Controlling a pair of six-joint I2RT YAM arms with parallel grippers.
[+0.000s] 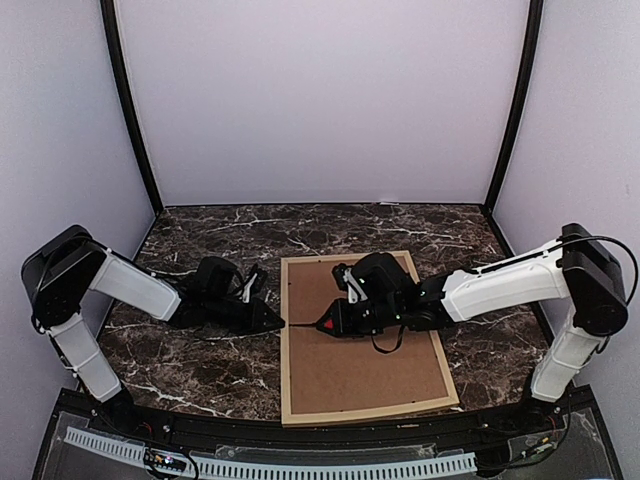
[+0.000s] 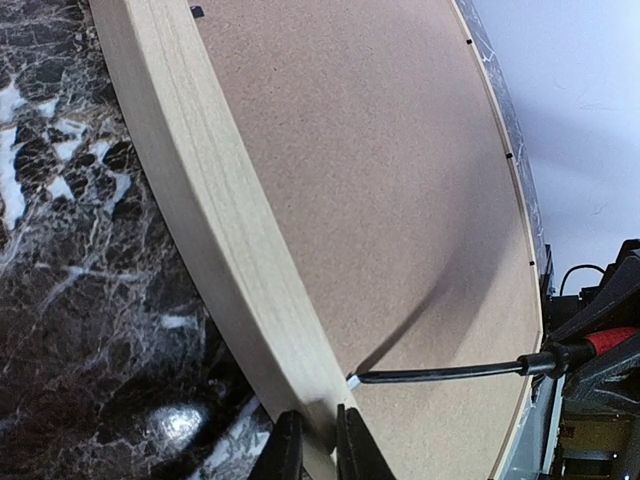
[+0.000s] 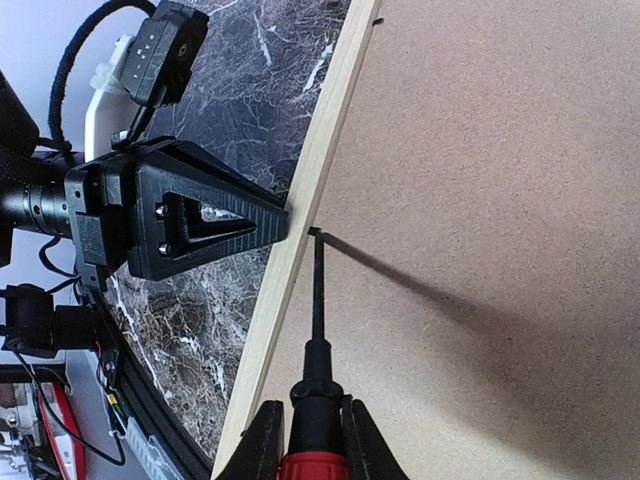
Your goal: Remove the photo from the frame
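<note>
The picture frame (image 1: 283,375) lies back side up, its pale wooden border around a brown backing board (image 1: 370,375). Any photo is hidden beneath that board. My right gripper is shut on a screwdriver with a red handle (image 3: 313,466) and a thin dark shaft (image 3: 319,290). The screwdriver's tip meets the left border's inner edge, at a small dark tab (image 3: 314,231). At the outer side of that border, level with the tip, stands my left gripper. Its fingertips are slightly apart, against or very near the wood.
More small dark tabs (image 2: 197,12) sit along the border's inner edge. Dark marbled table surface (image 1: 190,370) is free left of the frame and behind it. The frame's front edge reaches the table's black front rail (image 1: 250,424).
</note>
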